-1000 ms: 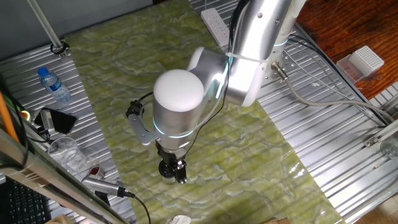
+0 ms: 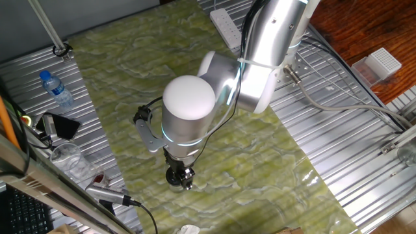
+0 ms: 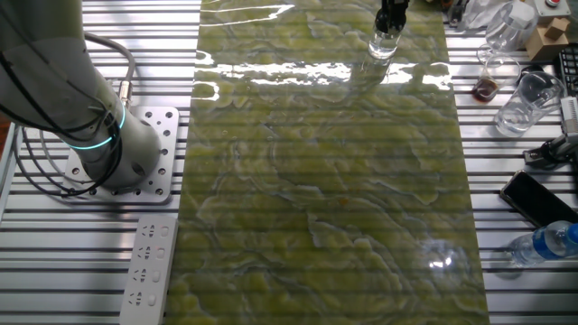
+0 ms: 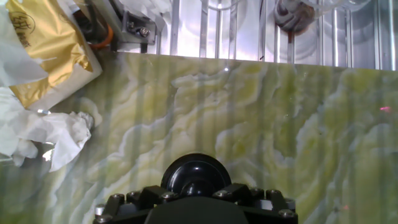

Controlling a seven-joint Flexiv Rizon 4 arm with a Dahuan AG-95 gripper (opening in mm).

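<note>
A small clear jar (image 3: pixel 384 43) with a dark top is at the far end of the green marbled mat (image 3: pixel 334 181) in exterior view 2. My gripper (image 3: pixel 391 16) is right at its top, cropped by the frame's upper edge. Seen from the wrist, the round black lid (image 4: pixel 196 172) lies just ahead of the gripper, with black fingers (image 4: pixel 157 195) close by on both sides. Exterior view 1 has the gripper (image 2: pixel 182 177) low over the mat beside the dark lid. Whether the fingers press on it cannot be made out, nor whether the jar rests on the mat.
Crumpled white tissue (image 4: pixel 65 134) and a gold packet (image 4: pixel 53 53) lie at the mat's edge. Clear cups (image 3: pixel 528 101), a phone (image 3: pixel 539 199) and a water bottle (image 3: pixel 545 242) stand along one side. A power strip (image 3: pixel 148 271) sits opposite. Most of the mat is bare.
The arm has shifted slightly within the last second, its upper links moving a little to the right in exterior view 1. Jar and gripper stay in nearly the same place.
</note>
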